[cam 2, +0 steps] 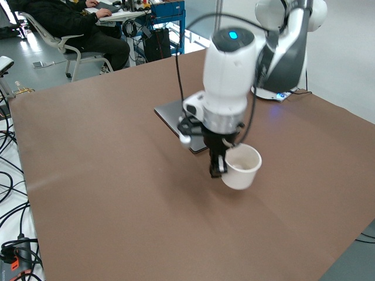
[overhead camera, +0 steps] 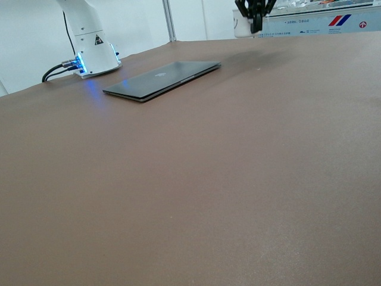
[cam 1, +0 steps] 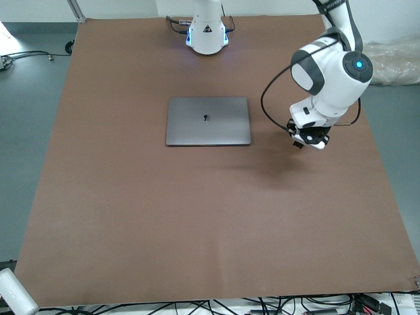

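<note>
A closed silver laptop [cam 1: 208, 121] lies flat on the brown table, dark-looking in the top view [overhead camera: 161, 80]. My gripper [cam 2: 219, 168] hangs right of the laptop in the left view, over a white cup [cam 2: 245, 175] that shows in the right view, beside the black fingers. In the top view the gripper [overhead camera: 256, 18] is at the upper edge, a white shape [overhead camera: 241, 25] behind it. Whether the fingers grip the cup I cannot tell.
The white robot base [cam 1: 207, 36] with cables stands behind the laptop. Cables run along the near edge. Most of the table [cam 1: 216, 216] is bare. In the right view a person [cam 2: 96, 41] sits at another desk beyond it.
</note>
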